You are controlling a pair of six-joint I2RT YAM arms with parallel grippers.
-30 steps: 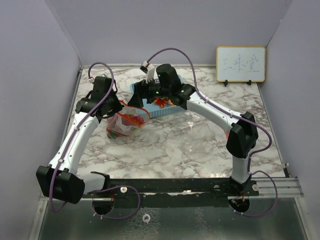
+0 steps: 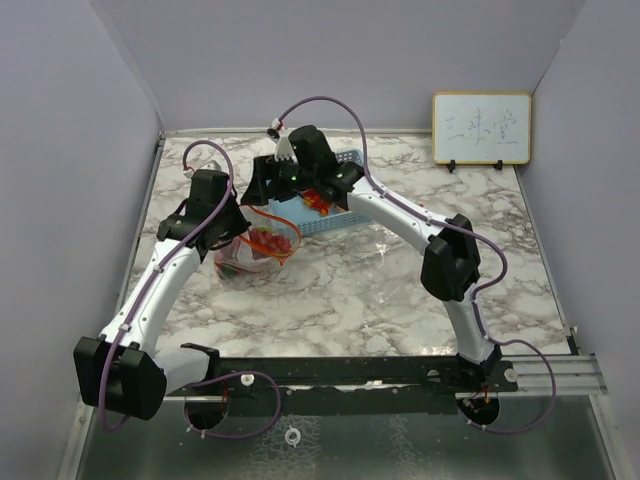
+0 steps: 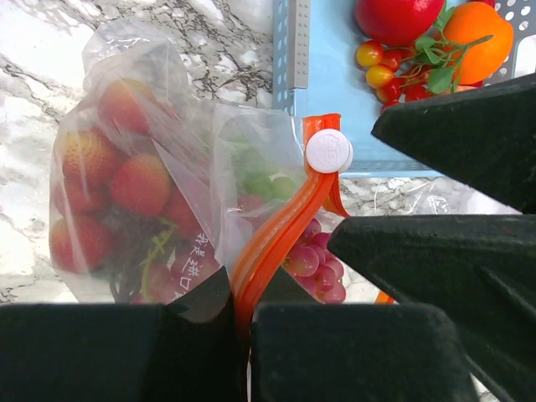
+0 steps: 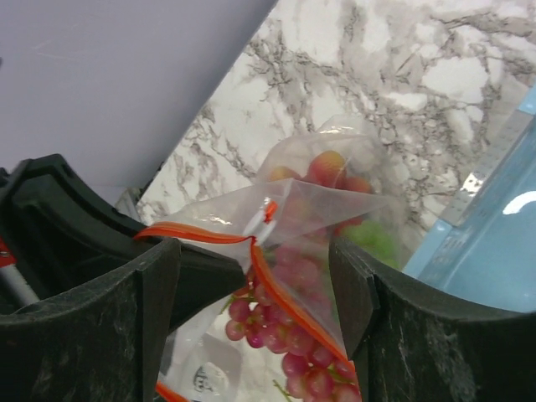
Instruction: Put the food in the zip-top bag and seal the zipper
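Note:
The clear zip top bag point(image 2: 240, 258) with its orange zip rim point(image 3: 280, 239) lies on the left of the table, its mouth spread apart. Through the plastic show reddish round fruits point(image 3: 138, 184), red grapes point(image 4: 285, 335) and something green point(image 4: 373, 243). My left gripper is shut on the orange rim, just below the white slider point(image 3: 328, 152). Across the bag's mouth from it, my right gripper is part open, its two fingers apart, one on either side of part of the rim in the right wrist view; it does not grip it.
Behind the bag stands a blue basket point(image 2: 345, 222) holding a red fruit point(image 3: 398, 18), an orange fruit point(image 3: 479, 42) and small tomatoes point(image 3: 381, 75). At the back right is a whiteboard point(image 2: 482, 128). On the table's middle and right lies clear, empty plastic.
My right gripper has moved left over the bag's mouth, closer to the left gripper. The left gripper has shifted slightly, still on the rim. The bag's mouth looks wider than about a second ago.

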